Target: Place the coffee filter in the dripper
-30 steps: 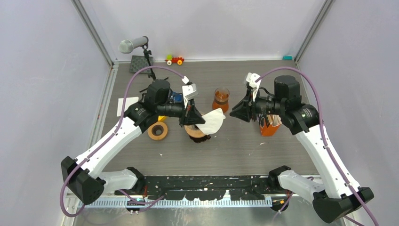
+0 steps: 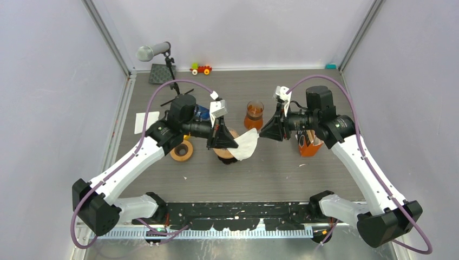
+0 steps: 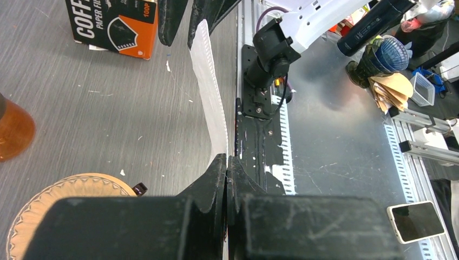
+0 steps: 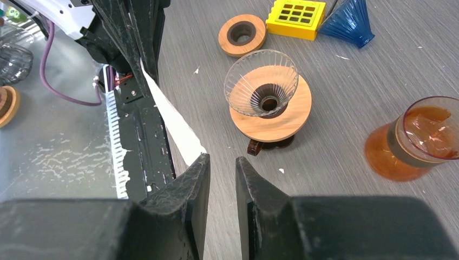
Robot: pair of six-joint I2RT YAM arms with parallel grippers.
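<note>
A white paper filter (image 2: 245, 144) hangs from my left gripper (image 2: 231, 145), which is shut on it above the clear dripper (image 4: 243, 81) on its wooden stand (image 4: 287, 122). In the left wrist view the filter (image 3: 210, 92) stands edge-on, its far end at my right gripper's fingers. My right gripper (image 2: 262, 134) is part open at the filter's right edge. In the right wrist view the filter's tip reaches the left finger; whether it lies between the fingers is not clear.
A glass of amber liquid (image 2: 254, 120) stands behind the dripper. An orange filter box (image 2: 307, 147) is at the right. A wooden ring (image 2: 186, 152), a yellow toy (image 4: 296, 21) and a blue cone (image 4: 352, 24) are at the left. The front table is fairly clear.
My right gripper has moved left to the filter's edge. My left gripper has shifted slightly to the front with the filter.
</note>
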